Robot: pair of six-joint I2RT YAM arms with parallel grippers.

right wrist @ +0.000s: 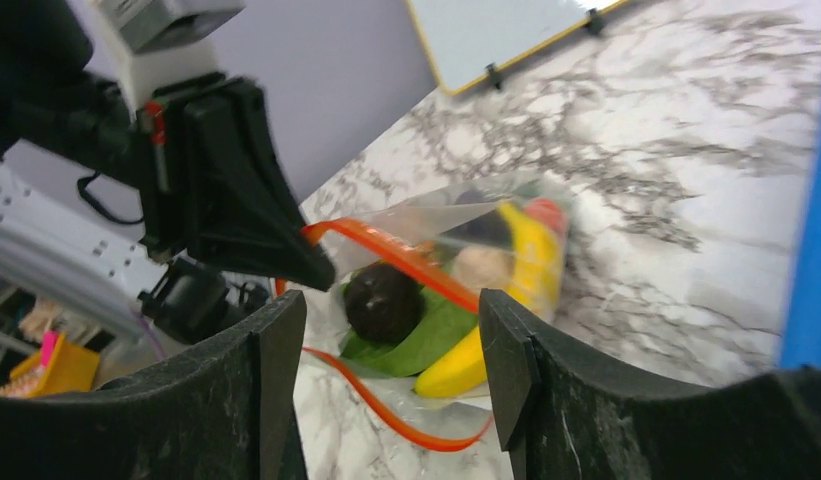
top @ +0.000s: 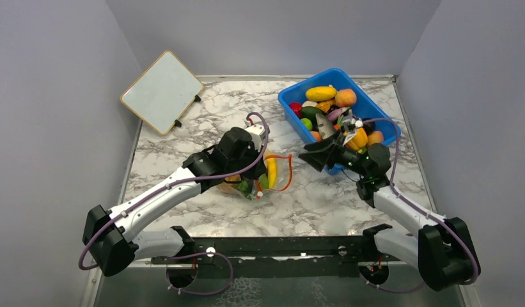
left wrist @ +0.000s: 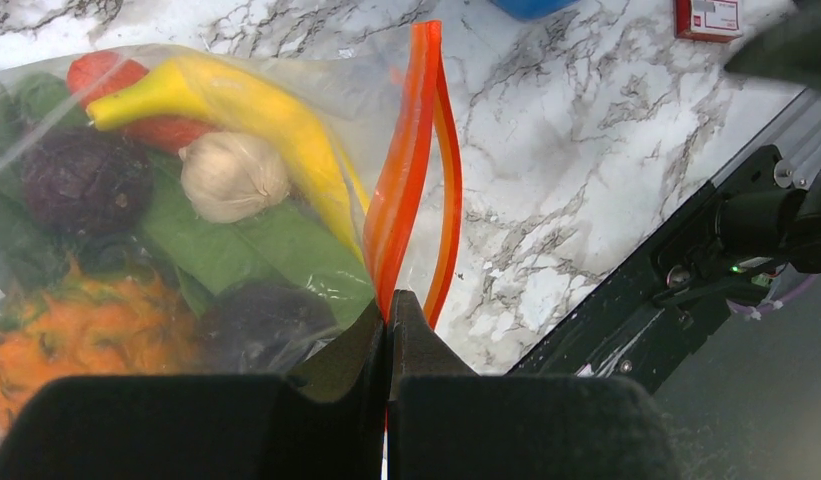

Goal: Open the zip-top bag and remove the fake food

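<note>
The clear zip top bag (left wrist: 356, 85) lies on the marble table with its orange-edged mouth spread apart. Inside show a yellow banana (left wrist: 276, 125), a garlic bulb (left wrist: 231, 178), a dark round vegetable (left wrist: 86, 180), green leaves and an orange spiky piece (left wrist: 86, 330). My left gripper is shut on the orange zip edge (left wrist: 404, 170) at one side of the mouth. To the right of the bag, my right gripper (top: 313, 160) is in the air, open and empty. In the right wrist view its fingers (right wrist: 516, 350) stand apart, facing the bag's mouth.
A blue bin (top: 297, 128) full of fake food stands at the back right, partly behind the right arm. A whiteboard (top: 162, 93) leans at the back left. One small red-and-white box (left wrist: 708, 18) lies on the right side. Table between bag and bin is bare.
</note>
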